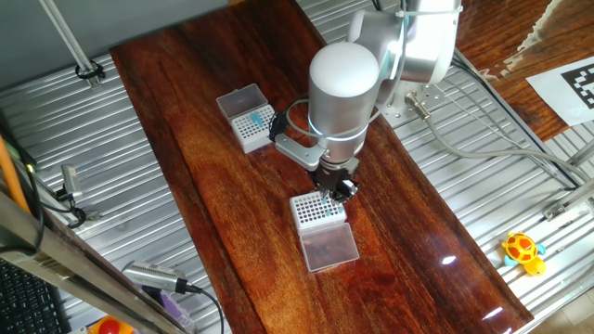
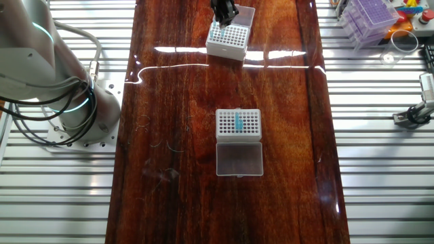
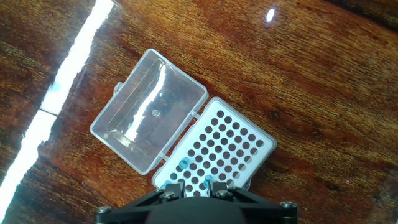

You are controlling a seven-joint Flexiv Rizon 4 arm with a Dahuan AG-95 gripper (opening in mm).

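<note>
My gripper points down over a white tip rack (image 3: 217, 143), its fingers slightly apart with the rack's holes showing between them. Light-blue tips stand in this rack: one blue tip (image 3: 184, 163) is clear of the fingers, and others are close to the fingertips. The rack's clear lid (image 3: 149, 112) lies folded open. In exterior view 1 the gripper (image 1: 327, 193) is at the edge of the same rack (image 1: 311, 213). A second rack (image 2: 239, 135) with an open lid (image 2: 239, 159) holds a short row of blue tips (image 2: 239, 120).
Both racks stand apart on the dark wooden board (image 1: 213, 232), with bare wood around them. Off the board are a toy turtle (image 1: 522, 250), a purple rack (image 2: 369, 17) and a clear cup (image 2: 400, 46). The arm covers part of the board in exterior view 1.
</note>
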